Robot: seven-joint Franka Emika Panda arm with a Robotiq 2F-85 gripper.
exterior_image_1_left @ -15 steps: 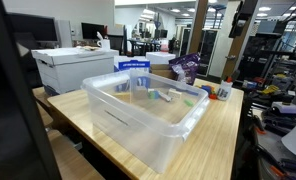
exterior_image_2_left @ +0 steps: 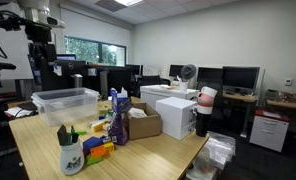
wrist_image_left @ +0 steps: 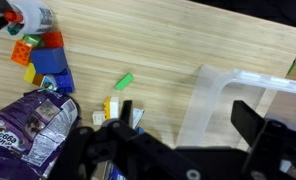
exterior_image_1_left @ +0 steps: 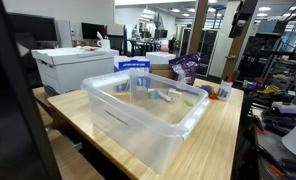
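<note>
High above the table, my gripper stands open in the wrist view, with no object held between its widely parted fingers. The clear plastic bin (exterior_image_1_left: 148, 112) sits on the wooden table; its rim (wrist_image_left: 199, 100) passes below the gap between the fingers. Beside the bin lie a small green piece (wrist_image_left: 124, 81) and a yellow-and-white piece (wrist_image_left: 112, 107). A dark purple bag (wrist_image_left: 33, 135) lies at the left of the wrist view, below blue blocks (wrist_image_left: 52, 65) and a red block (wrist_image_left: 53, 40). The fingers hide part of the bin.
A white mug with markers (exterior_image_2_left: 71, 158) stands near the table's front in exterior view 2. Around the small pieces are a cardboard box (exterior_image_2_left: 144, 124) and a white box (exterior_image_2_left: 178, 117). Bare wood (wrist_image_left: 178, 40) shows at the top of the wrist view.
</note>
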